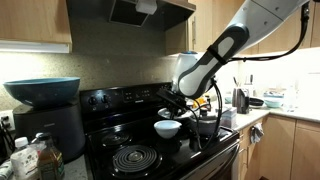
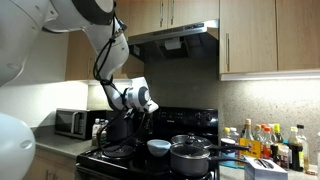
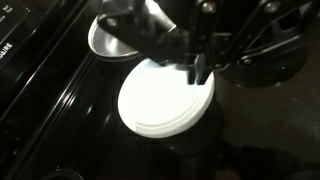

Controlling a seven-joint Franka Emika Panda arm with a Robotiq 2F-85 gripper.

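A white bowl (image 3: 165, 100) fills the middle of the wrist view, very bright under the light. The same bowl (image 1: 167, 129) shows at the middle of the stove top in exterior view 1, and this bowl (image 2: 159, 147) appears left of the pot in exterior view 2. My gripper is shut, its dark fingertips overlapping the bowl's edge in the wrist view. Whether the rim sits between them cannot be told. From the side, my gripper (image 1: 178, 106) hangs just above the bowl; its fingertips are small and dark there.
A lidded steel pot (image 2: 190, 158) stands on the black stove (image 1: 132, 159) close to the bowl. Bottles (image 2: 265, 142) line the right counter. A teal bowl (image 1: 43, 92) rests on a dark appliance at left. The front left burner is clear.
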